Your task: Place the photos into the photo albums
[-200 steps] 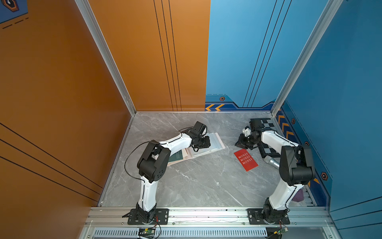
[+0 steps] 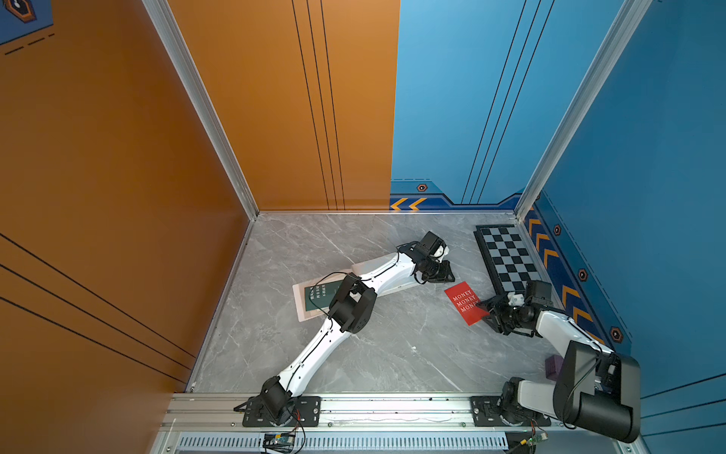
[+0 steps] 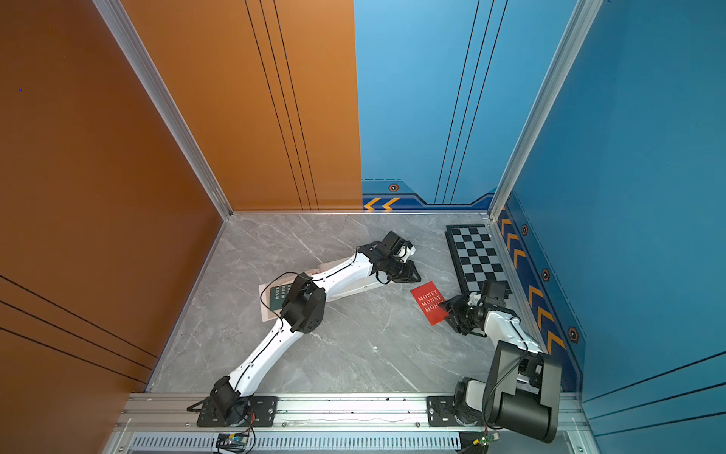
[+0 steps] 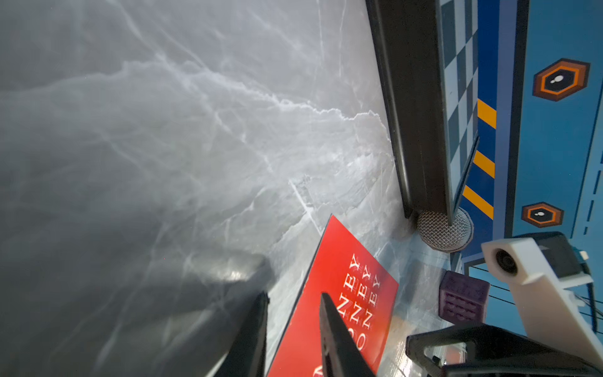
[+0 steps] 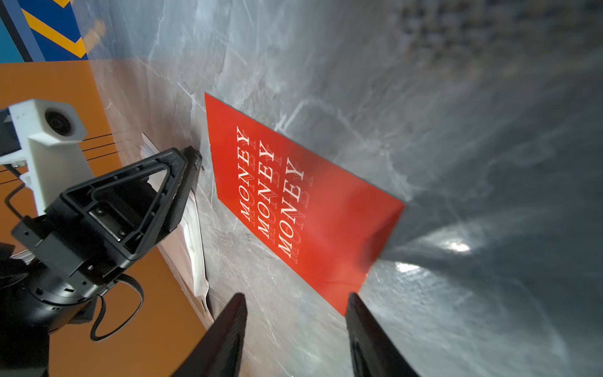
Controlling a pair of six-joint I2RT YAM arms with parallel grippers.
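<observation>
A red photo printed MONEY (image 2: 463,301) lies flat on the marble table, also in the right wrist view (image 5: 301,207). My right gripper is open near it, its fingers apart with nothing between, at the photo's right side in the top views. My left gripper is open, beside the red photo's near edge in its wrist view, just beyond the album's right end in the top views. An open album (image 2: 298,308) with a dark green card (image 2: 322,297) lies left of centre, partly hidden under my left arm.
A checkered board on a black base (image 2: 505,253) lies along the right wall. A purple block (image 2: 553,367) sits at the front right. The front middle and back left of the table are clear.
My left gripper has moved right, past the album toward the red photo. My right gripper has come down toward the front right, from behind the photo to beside it.
</observation>
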